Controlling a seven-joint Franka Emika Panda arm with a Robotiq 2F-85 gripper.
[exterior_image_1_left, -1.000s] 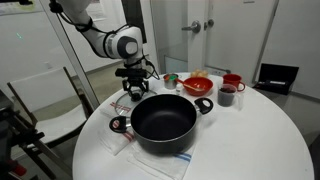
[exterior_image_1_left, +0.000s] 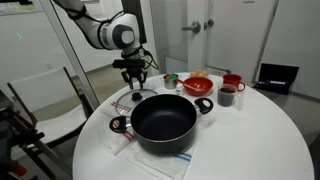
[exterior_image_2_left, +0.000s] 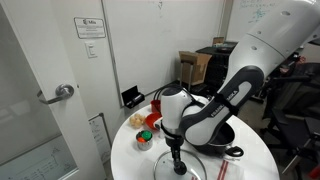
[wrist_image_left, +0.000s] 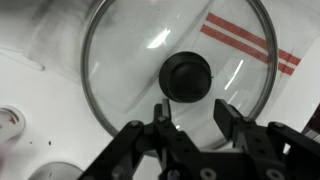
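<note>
A clear glass lid (wrist_image_left: 120, 55) with a dark rim and a round black knob (wrist_image_left: 185, 77) lies beside a large black pot (exterior_image_1_left: 165, 122). In the wrist view, my gripper points at the lid with its fingers apart. The knob shows whole just past the fingertips, and only the lid's glass is seen between them. From the first exterior view, the gripper stands above the knob with a small space between. The second exterior view has it close over the knob.
A striped cloth (wrist_image_left: 250, 42) lies under the lid; another cloth (exterior_image_1_left: 160, 162) is in front of the pot. Behind the pot stand a red bowl (exterior_image_1_left: 197, 87), cups (exterior_image_1_left: 227, 95) and a green-topped can (exterior_image_2_left: 144, 138). The table's right side is clear.
My gripper was down at the knob a second ago. It has risen slightly toward the left, and the knob now shows clear below it. The pot has not moved.
</note>
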